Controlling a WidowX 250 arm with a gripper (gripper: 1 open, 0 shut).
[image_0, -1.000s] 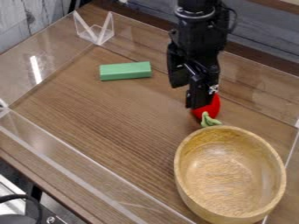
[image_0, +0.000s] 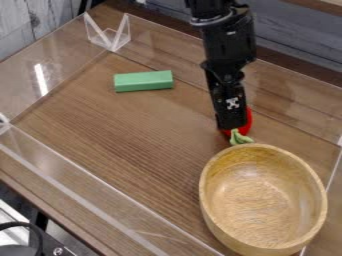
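Observation:
My black gripper (image_0: 230, 96) hangs open over the middle right of the wooden table, above a red object with a green leafy top (image_0: 239, 134), which it partly hides. A large tan bowl (image_0: 261, 225) sits at the lower right. A green block (image_0: 143, 81) lies to the upper left of the gripper.
A clear plastic holder (image_0: 107, 32) stands at the back left. The table's left half is mostly clear. A low wall runs along the back edge, and a black cable lies at the bottom left corner.
The arm has shifted and changed its angle above the red object, its upper part moving slightly left. The bowl, green block and red object look unmoved.

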